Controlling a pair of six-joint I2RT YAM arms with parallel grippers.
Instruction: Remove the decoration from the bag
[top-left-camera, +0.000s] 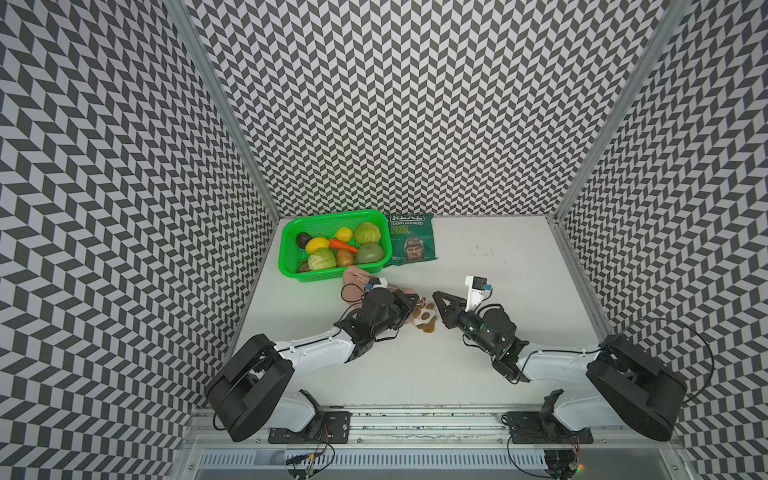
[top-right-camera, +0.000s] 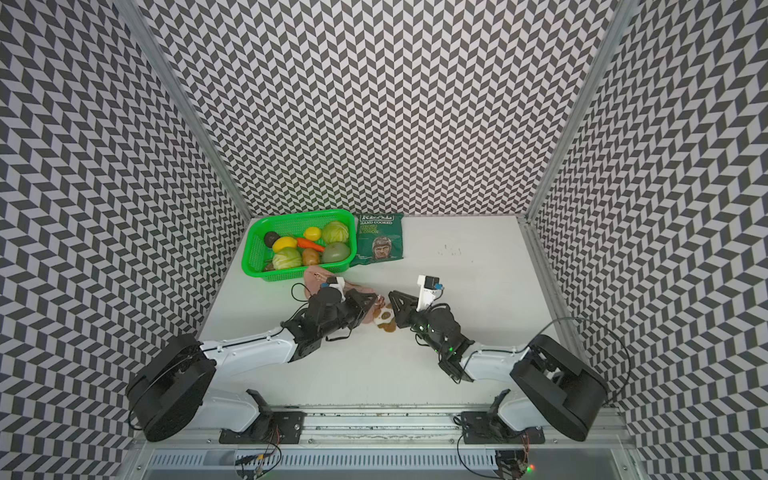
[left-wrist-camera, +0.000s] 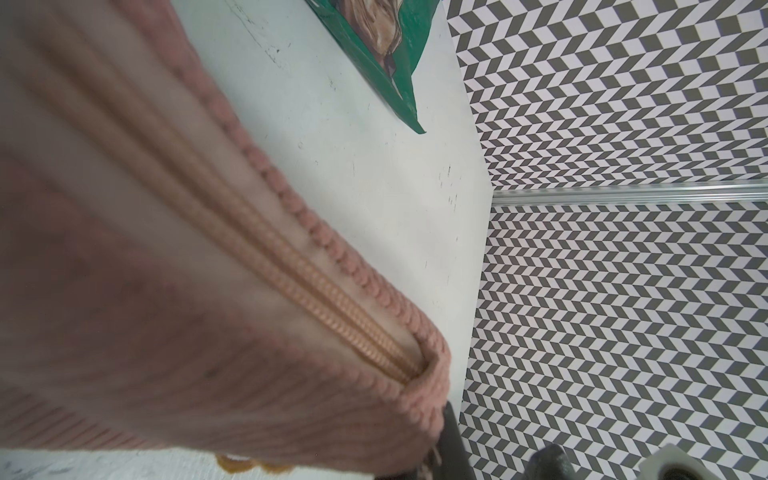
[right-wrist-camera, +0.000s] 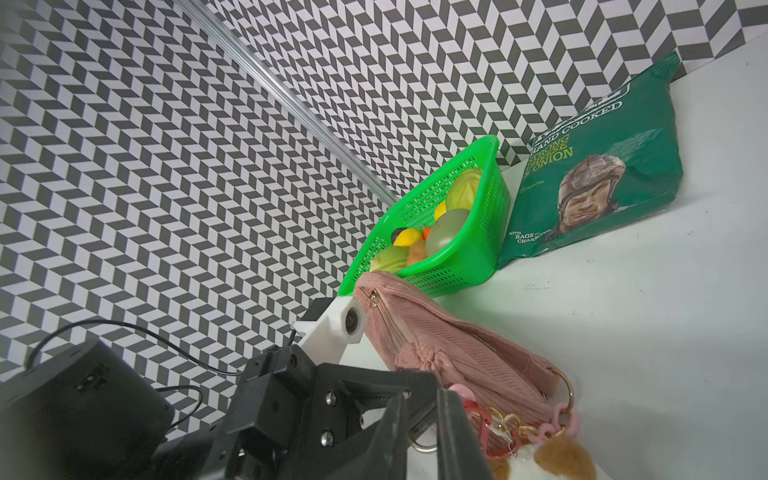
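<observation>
The pink ribbed bag lies on the table, its zip side in the left wrist view. At its right end hangs the decoration, a white-and-brown plush (top-left-camera: 425, 317) with a red loop (right-wrist-camera: 482, 424), gold clasp and pink chain links. My left gripper (top-left-camera: 417, 301) is shut at this bag end; in the left wrist view the bag corner (left-wrist-camera: 424, 436) meets a dark finger (left-wrist-camera: 454, 448). Whether fabric or a loop is pinched there is hidden. My right gripper (top-left-camera: 438, 299) stands part open just right of the plush, apart from it, nothing visibly gripped.
Behind the bag stands a green basket (top-left-camera: 335, 275) of several play fruits and vegetables. A green snack bag (top-left-camera: 410, 240) lies right of the basket. White table (top-left-camera: 496, 256) on the right is clear; both arms work close together.
</observation>
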